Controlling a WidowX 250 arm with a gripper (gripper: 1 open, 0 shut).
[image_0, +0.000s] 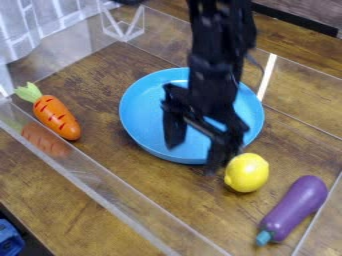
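Observation:
My dark gripper (195, 134) reaches down from the top centre over a blue round plate (140, 108). It stands open, its blurred black fingers spread over the plate, the right one close to the upper left of a yellow lemon (247, 174). An orange toy carrot (55, 117) lies at the left. A purple eggplant (293, 208) lies at the lower right. The arm hides much of the plate.
A wooden surface (147, 215) holds the objects, with clear walls along the left and lower edges. Bare wood shows below the plate and at the upper right.

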